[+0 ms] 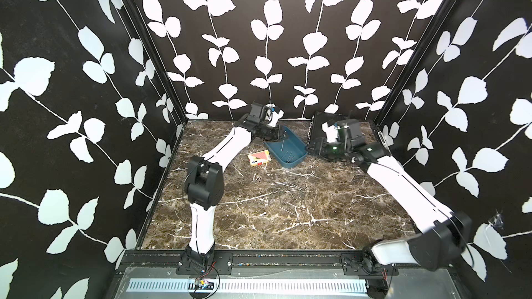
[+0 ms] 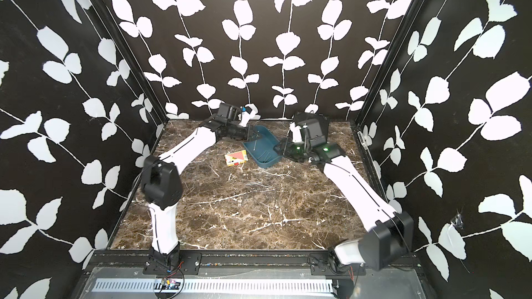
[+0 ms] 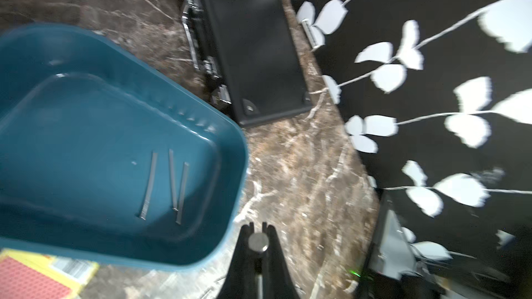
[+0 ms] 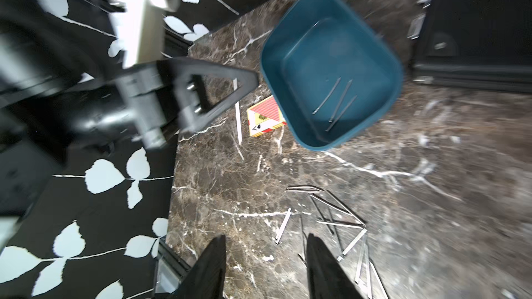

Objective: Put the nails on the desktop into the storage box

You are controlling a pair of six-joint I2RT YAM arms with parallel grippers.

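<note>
My left gripper is shut on a nail (image 3: 258, 242), whose round head shows between the fingertips. In the top left view, the left gripper (image 1: 281, 134) is over the left part of the blue storage box (image 1: 303, 157). Right of the box, my right gripper stands open with nothing between its fingers. In the right wrist view, the held nail (image 4: 238, 121) hangs at the left gripper's fingers. Three nails lie inside the box, one of them a bent nail (image 3: 148, 185). Several loose nails (image 4: 338, 224) lie scattered on the desktop in front of it.
A playing-card pack (image 1: 258, 158) lies against the box's left side. Behind the box at the right stands a black case (image 3: 249, 38). The front half of the marble desktop (image 1: 232, 210) is clear apart from the nails.
</note>
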